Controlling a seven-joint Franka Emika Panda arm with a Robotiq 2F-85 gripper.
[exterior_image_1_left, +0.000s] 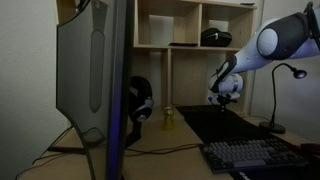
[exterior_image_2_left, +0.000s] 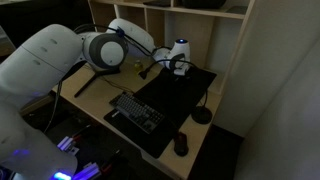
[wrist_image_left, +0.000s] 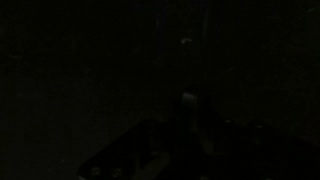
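At the far end of the desk, my gripper (exterior_image_1_left: 222, 101) hangs low over a black mat (exterior_image_1_left: 205, 124), beneath the shelving. Seen from the other side, the gripper (exterior_image_2_left: 181, 70) is close to the mat near its back edge. The wrist view is almost black. A faint pale spot (wrist_image_left: 190, 98) shows by the dim fingers, which seem closed around something small. What that is cannot be made out, nor whether it touches the mat.
A keyboard (exterior_image_2_left: 138, 111) lies on the near part of the mat, with a mouse (exterior_image_2_left: 181, 144) to its right. The desk lamp (exterior_image_1_left: 272, 125) stands close by the arm. A yellowish object (exterior_image_1_left: 168, 118) and headphones (exterior_image_1_left: 140, 100) are left of the mat. A monitor (exterior_image_1_left: 92, 80) fills the left foreground.
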